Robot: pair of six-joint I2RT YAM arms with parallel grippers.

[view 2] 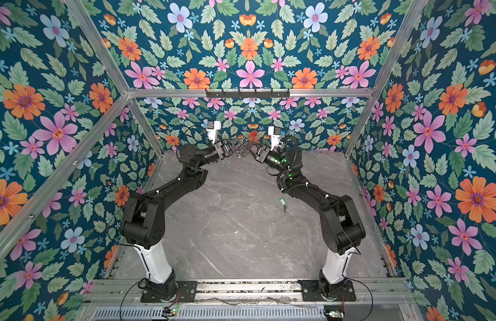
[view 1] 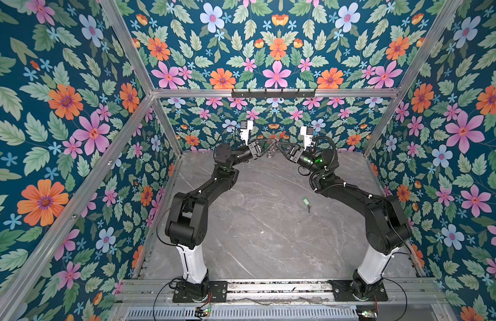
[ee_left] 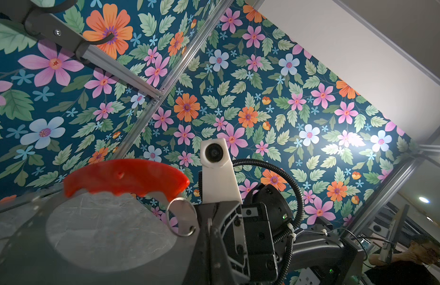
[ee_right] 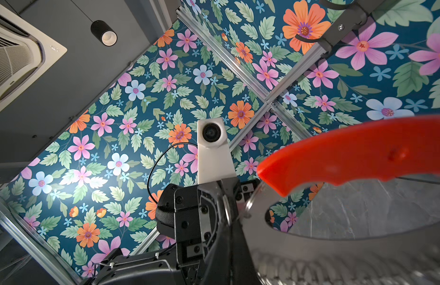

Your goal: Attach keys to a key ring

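In the top views both arms meet in the air near the back wall, fingertips close together. My left gripper is shut, with no object visibly pinched between its fingers. Beside its tips stands a thin metal key ring (ee_left: 182, 217), partly behind them. My right gripper is shut on the ring, which appears nearly edge-on at its fingertips. A red-edged metal piece (ee_left: 125, 178) with a large opening fills the lower left of the left wrist view. Below the grippers dangles a coiled metal part (view 1: 271, 152). A small key with a green tag (view 1: 306, 201) lies on the table.
The grey tabletop (view 1: 248, 224) is clear apart from the green-tagged key, which lies in front of the right forearm. A rail with hooks (view 1: 273, 93) runs along the floral back wall. Floral side walls enclose the table.
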